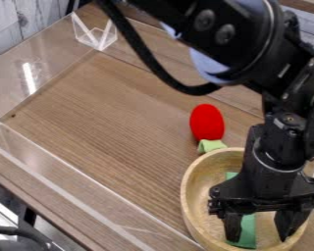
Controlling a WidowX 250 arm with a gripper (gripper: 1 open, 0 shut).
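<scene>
My black gripper [258, 215] is down inside a wooden bowl [195, 192] at the lower right, its fingers spread to either side over a green object [241, 236] lying in the bowl. Whether it touches that object cannot be told. A red rounded object [207, 121] stands behind the bowl, with a pale green piece [210, 146] at its foot, against the bowl's rim.
The wooden table [94, 127] is clear on the left and middle. Clear plastic pieces sit at its far and left edges. The arm covers much of the upper right.
</scene>
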